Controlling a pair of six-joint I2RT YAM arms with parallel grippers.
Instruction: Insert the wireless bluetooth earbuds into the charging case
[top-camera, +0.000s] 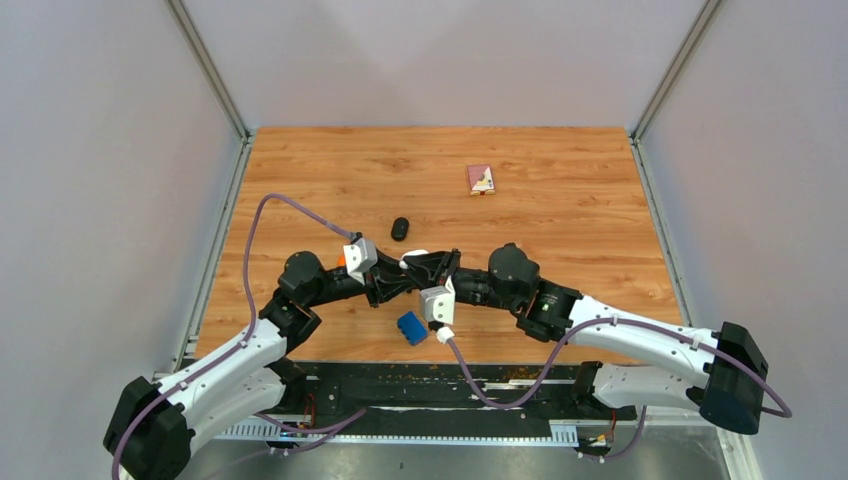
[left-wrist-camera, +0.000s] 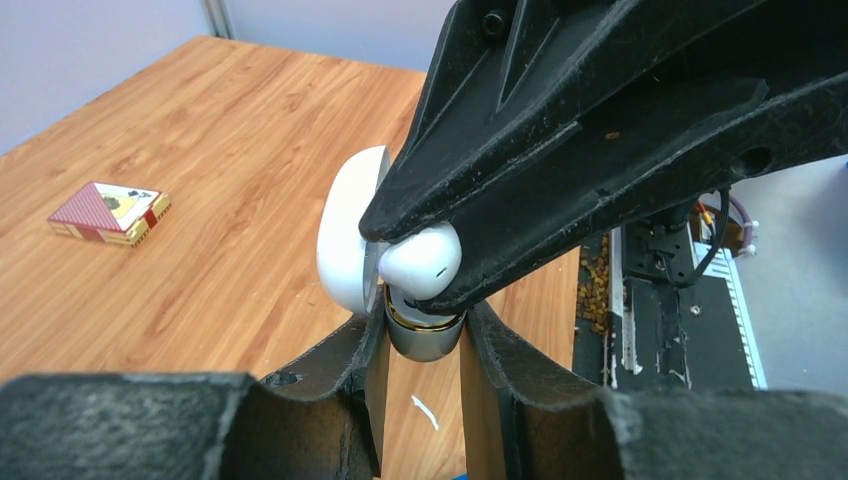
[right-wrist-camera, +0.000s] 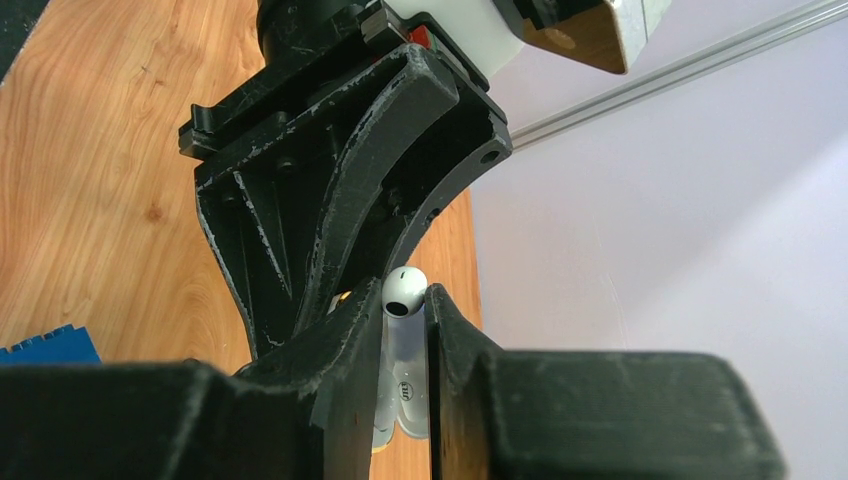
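The two grippers meet above the table's middle in the top view. My left gripper is shut on the white charging case (left-wrist-camera: 345, 225), whose lid stands raised. A white earbud (left-wrist-camera: 420, 262) sits at the case, between the black fingertips of my right gripper in the left wrist view. In the right wrist view that earbud (right-wrist-camera: 404, 290) is at the right gripper's fingertips, over the case; whether the fingers grip it firmly is unclear. How far it sits in its slot is hidden.
A blue block (top-camera: 411, 328) lies near the front edge, a black mouse-shaped object (top-camera: 400, 229) behind the grippers, a small patterned box (top-camera: 480, 180) at the back right. The rest of the table is mostly clear.
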